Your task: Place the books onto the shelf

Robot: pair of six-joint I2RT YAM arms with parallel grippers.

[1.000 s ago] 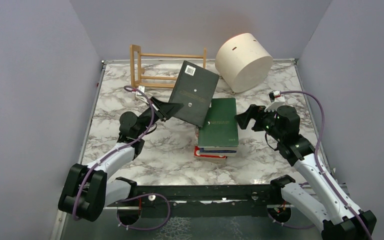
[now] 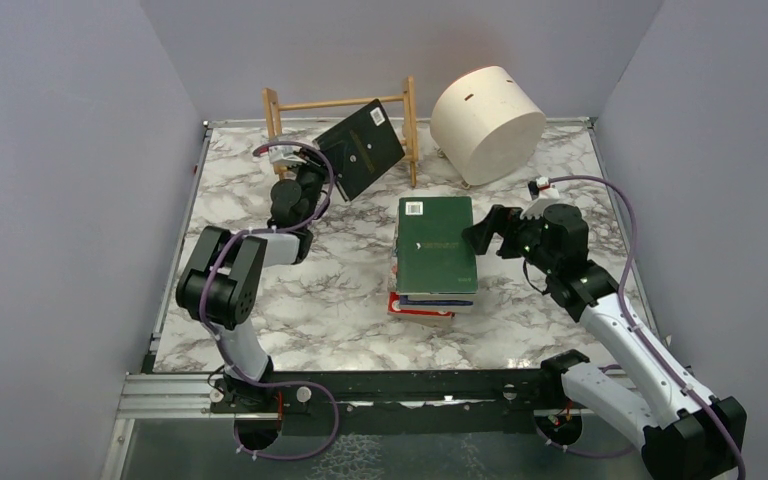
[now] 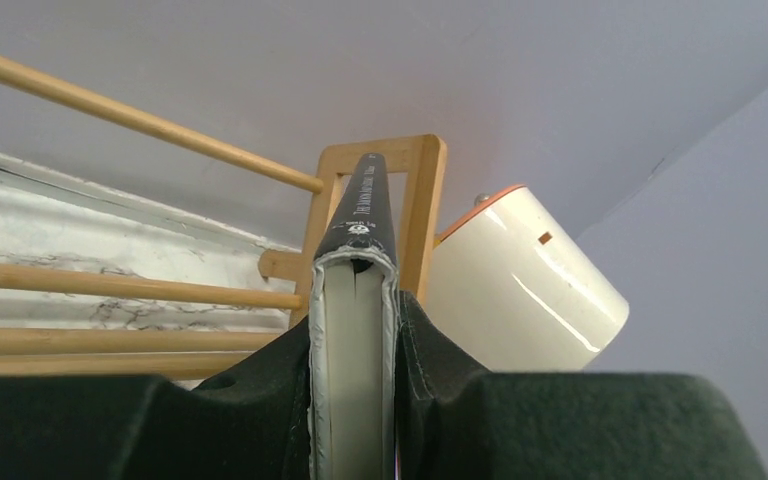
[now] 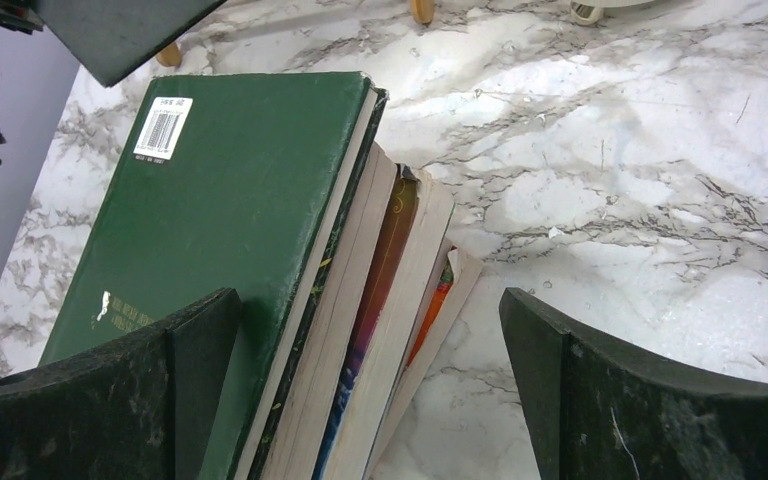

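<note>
A dark book is held tilted at the wooden rack, gripped by my left gripper; in the left wrist view its spine points up between the shut fingers, in front of the rack's right frame. A stack of books, topped by a green one, lies in the middle of the table. My right gripper is open at the stack's right side; in the right wrist view its fingers straddle the stack's edge, with nothing gripped.
A white cylindrical bin stands at the back right, beside the rack. The marble table is clear at left and along the front.
The left arm has carried the dark book from over the stack back and up to the rack. The right arm has shifted very slightly; the stack looks unchanged.
</note>
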